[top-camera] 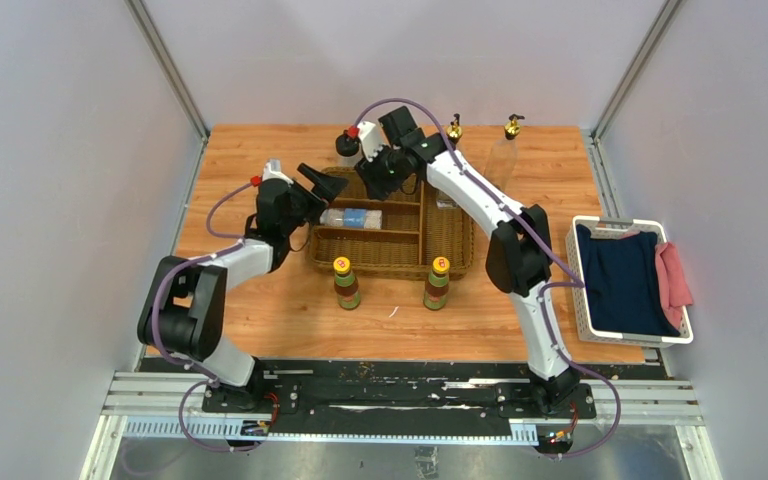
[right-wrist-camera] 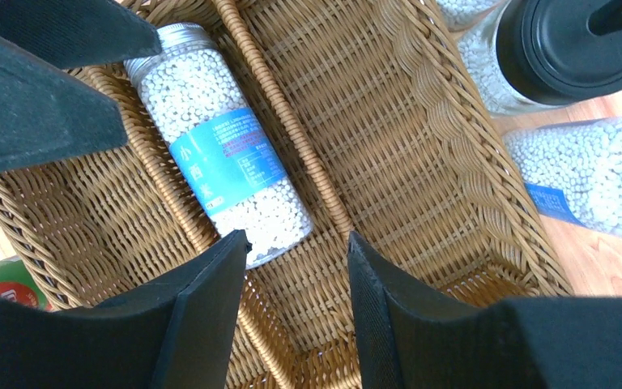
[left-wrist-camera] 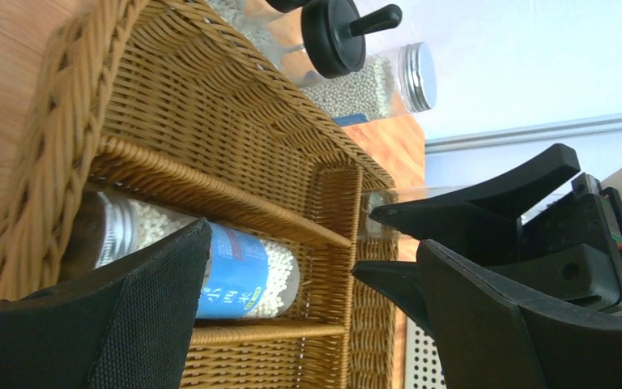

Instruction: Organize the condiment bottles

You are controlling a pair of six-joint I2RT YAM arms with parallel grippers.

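A wicker divided basket [top-camera: 380, 260] holds a jar of white pellets with a blue label [right-wrist-camera: 219, 154], lying in its middle row. My left gripper hangs open at the basket's left end, above that jar. My right gripper is part open over the basket's back compartment, nothing between its fingertips. Behind the basket are a black-lidded jar [right-wrist-camera: 575, 44] and other pellet jars [right-wrist-camera: 579, 174]. Two yellow-capped bottles [top-camera: 346, 285] stand before the basket.
Two bottles with gold pumps [top-camera: 503, 155] stand at back right. A white crate [top-camera: 588, 330] with cloths sits at the right. The table's left and front parts are mostly bare.
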